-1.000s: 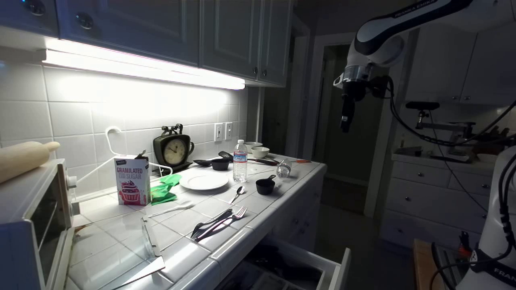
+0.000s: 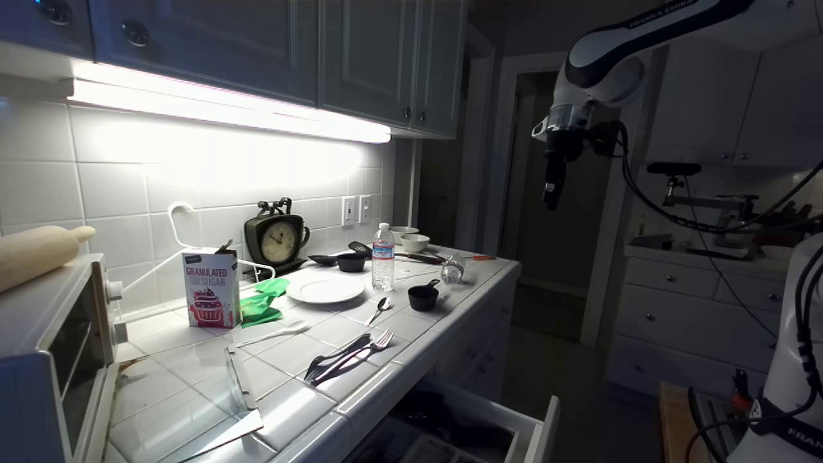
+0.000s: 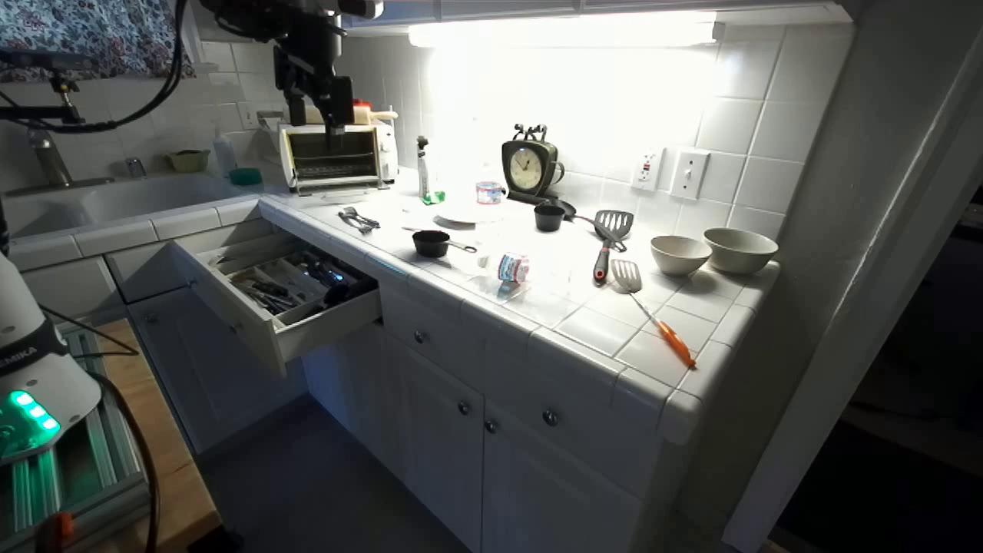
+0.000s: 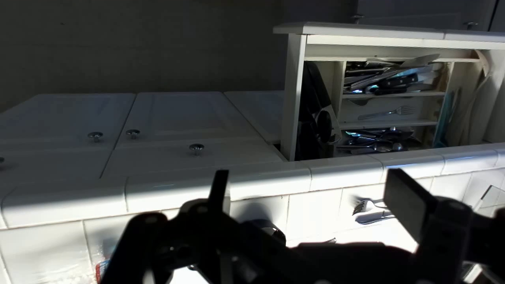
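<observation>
My gripper stands open, its two dark fingers wide apart with nothing held between them. In the first exterior view the gripper (image 2: 550,207) hangs in the air, pointing down, higher than the countertop. Below it in the wrist view are the counter's front edge and an open drawer (image 4: 292,94). Sorted in the drawer are knives (image 4: 388,78), a lone fork (image 4: 388,113) and a heap of cutlery (image 4: 378,142). On the counter lie forks (image 2: 351,356), a spoon (image 2: 379,308) and a black measuring cup (image 2: 422,298).
A water bottle (image 2: 383,258), white plate (image 2: 324,290), sugar box (image 2: 210,289) and clock (image 2: 275,238) occupy the counter. Another bottle (image 3: 512,268) lies near the front edge. Bowls (image 3: 680,254) and an orange-handled spatula (image 3: 675,342) sit at one end; a toaster oven (image 3: 336,157) stands at the other.
</observation>
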